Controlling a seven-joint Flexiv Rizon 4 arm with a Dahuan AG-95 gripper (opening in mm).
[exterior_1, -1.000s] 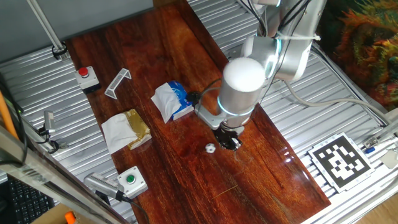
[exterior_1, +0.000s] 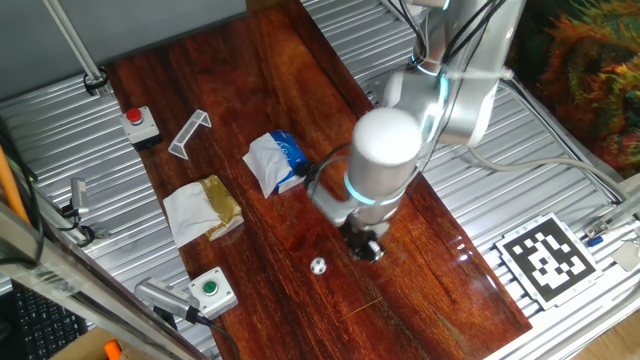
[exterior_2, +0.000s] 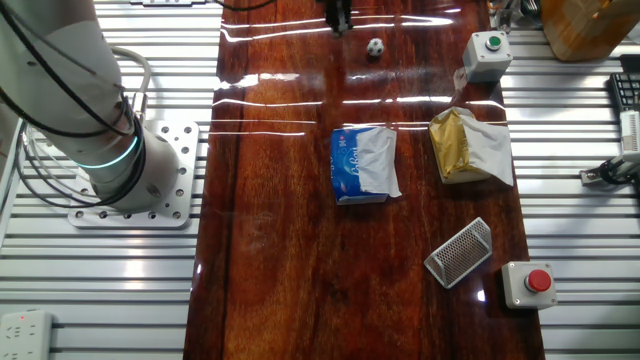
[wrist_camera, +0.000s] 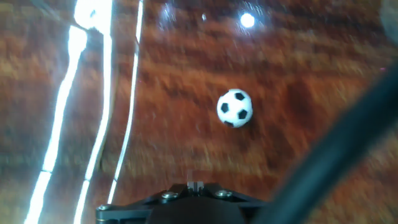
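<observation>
A small white ball with black patches (wrist_camera: 235, 108) lies on the dark wooden table, beyond my fingertips in the wrist view. In exterior view 1 the ball (exterior_1: 318, 266) is to the left of my gripper (exterior_1: 368, 250), with bare wood between them. At the bottom edge of the wrist view, my gripper has its fingertips together and nothing shows between them. Exterior view 2 has the ball (exterior_2: 375, 47) near its top edge, where my gripper is only partly in view and dark.
A blue tissue pack (exterior_2: 362, 165) and a gold one (exterior_2: 468, 147) lie on the table. Near one long edge are a white perforated bracket (exterior_2: 460, 252), a red button box (exterior_2: 529, 285) and a green button box (exterior_2: 488, 57). Wood around the ball is clear.
The ball has moved left and toward the bottom of exterior view 1, away from my gripper.
</observation>
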